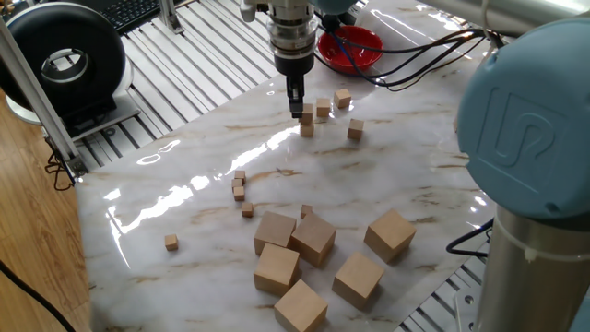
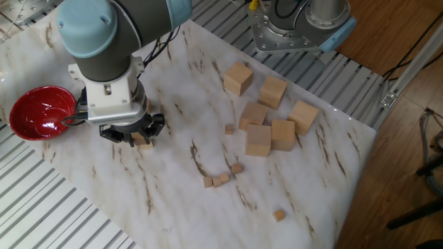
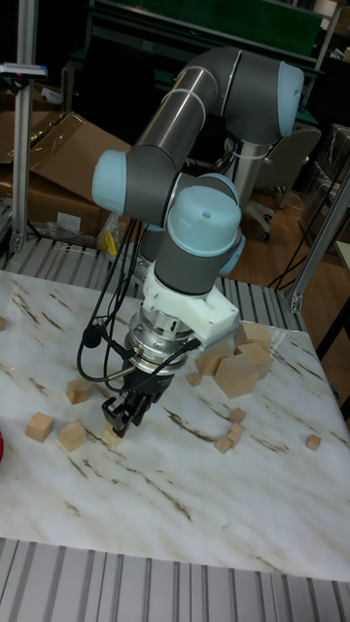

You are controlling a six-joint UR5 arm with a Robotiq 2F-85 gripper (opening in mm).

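My gripper point(image 1: 300, 112) points down at the far part of the marble table, low over the small wooden cubes. Right against its fingers in exterior view 1 is a small cube point(image 1: 308, 110), with another small cube point(image 1: 307, 131) just below it in the picture. In exterior view 2 pale wood point(image 2: 143, 141) shows under the black fingers point(image 2: 157, 124). A small cube point(image 3: 111, 436) also appears at the fingertips in exterior view 3. Whether the fingers grip a cube or only stand around it is hidden.
Close to the gripper lie more small cubes point(image 1: 323, 108). A red bowl point(image 2: 43, 114) stands beyond them. Several large wooden blocks point(image 1: 301, 306) are grouped nearer the arm's base, and other small cubes point(image 1: 239, 194) lie mid-table. Bare marble point(image 2: 180, 207) separates the groups.
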